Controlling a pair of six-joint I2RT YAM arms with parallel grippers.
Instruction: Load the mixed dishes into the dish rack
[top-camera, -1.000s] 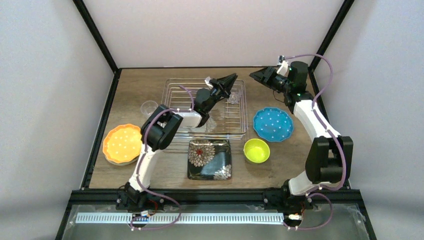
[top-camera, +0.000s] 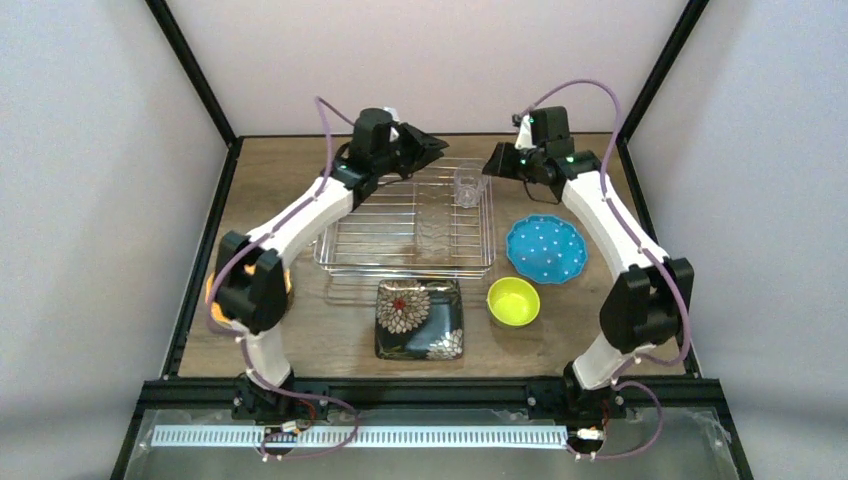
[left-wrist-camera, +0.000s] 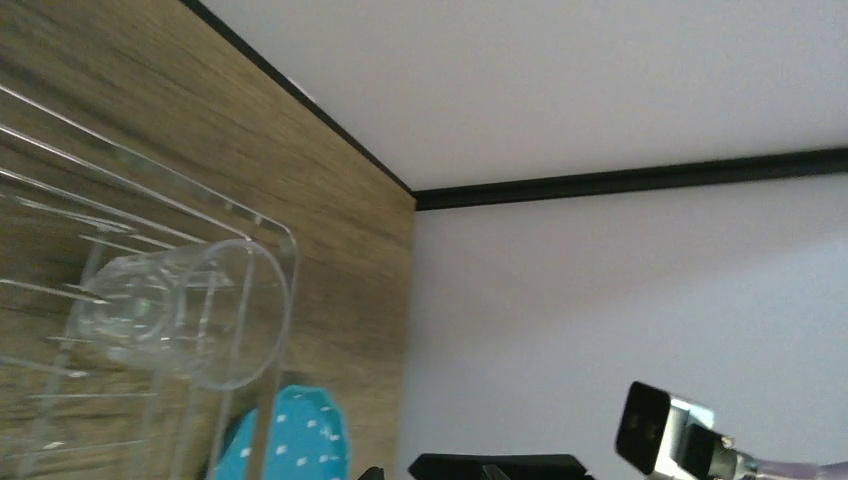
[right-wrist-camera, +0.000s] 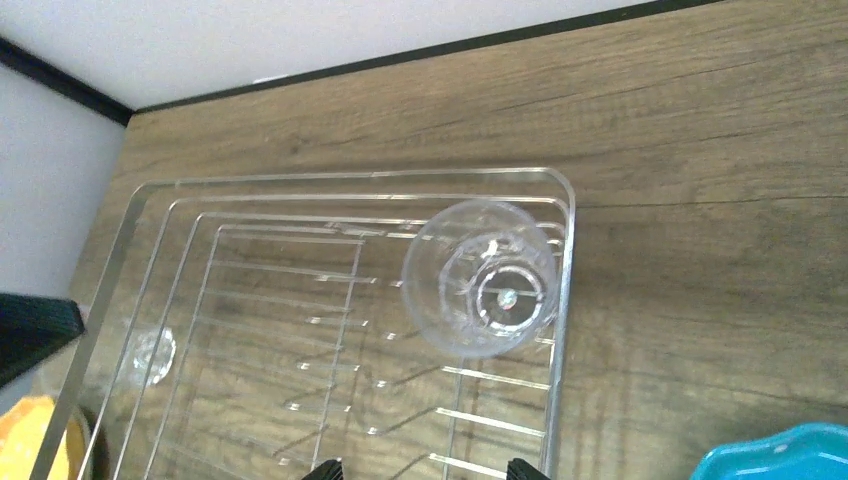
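Note:
A wire dish rack (top-camera: 340, 262) fills the middle, with a clear glass (top-camera: 468, 187) in its back right corner; in the right wrist view the glass (right-wrist-camera: 478, 280) stands by the rack's side wire. My left gripper (top-camera: 425, 153) is over the rack's back edge, left of that glass, with nothing seen held; its fingers barely show in the left wrist view. My right gripper (top-camera: 492, 163) hovers just right of the glass, open, above the rack's corner; its fingertips show at the bottom of the right wrist view.
A blue plate (top-camera: 546, 247) and a lime bowl (top-camera: 512, 300) lie right of the rack. A patterned square plate (top-camera: 418, 330) is in front. An orange plate (top-camera: 223, 312) is partly hidden by my left arm. Walls border the table.
My left arm has moved left and back, away from above the glass, now covering the orange plate. My right gripper has moved left toward the rack's back right corner.

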